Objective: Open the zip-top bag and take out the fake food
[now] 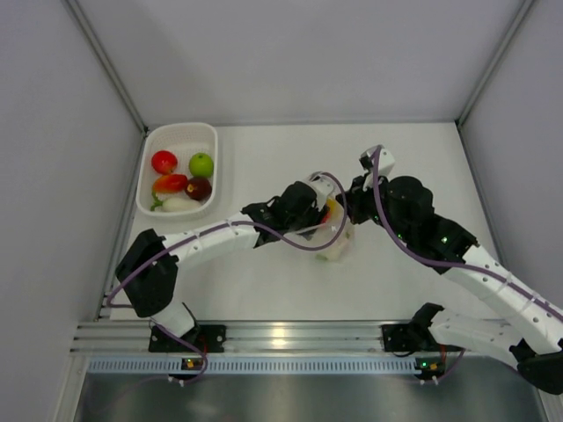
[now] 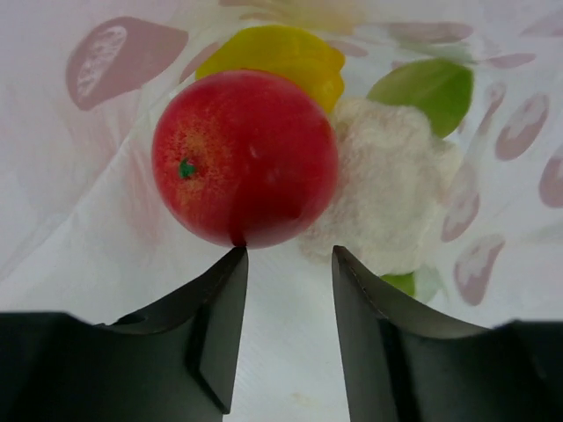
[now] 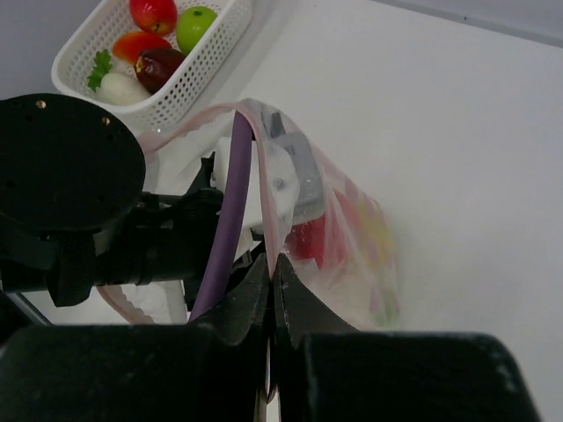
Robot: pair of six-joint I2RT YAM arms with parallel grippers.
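Note:
The translucent zip top bag (image 3: 352, 264) stands mid-table, its pink-edged rim running into my right gripper, which is shut on it. My left gripper is inside the bag, fingers apart with nothing clearly between them, just below a red tomato-like food (image 2: 246, 154). Behind that lie a yellow piece (image 2: 290, 48), a pale lumpy piece (image 2: 387, 185) and green bits (image 2: 422, 92). In the top view both arms partly hide the bag (image 1: 334, 246).
A white basket (image 1: 211, 149) at the back left holds several fake fruits and vegetables. The table (image 1: 396, 290) is clear at the front and at the back middle.

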